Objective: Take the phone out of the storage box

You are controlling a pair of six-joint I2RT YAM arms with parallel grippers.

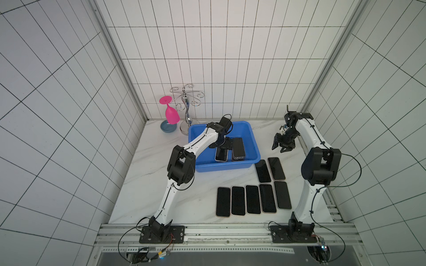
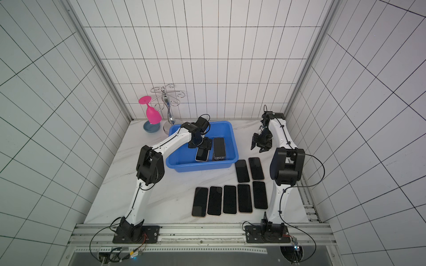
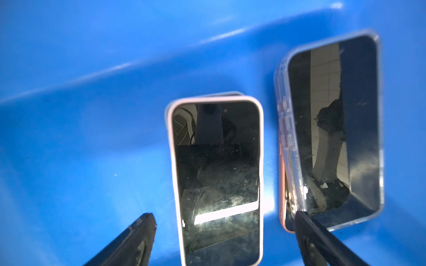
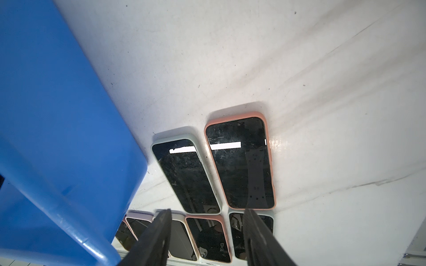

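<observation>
In the blue storage box (image 1: 202, 161) two short stacks of phones lie side by side. The left one has a pink-rimmed phone (image 3: 216, 177) on top; the right one has a clear-cased phone (image 3: 335, 124) on top. My left gripper hangs over them, open, its fingertips either side of the pink-rimmed phone with nothing held. My right gripper is open and empty above the table to the right of the box, over several loose phones.
Several phones (image 2: 229, 199) lie on the table in front and at the right of the box. A metal stand (image 1: 186, 106) with a pink glass (image 1: 172, 115) and a small bowl (image 1: 168, 128) stand at back left. The table's left side is otherwise clear.
</observation>
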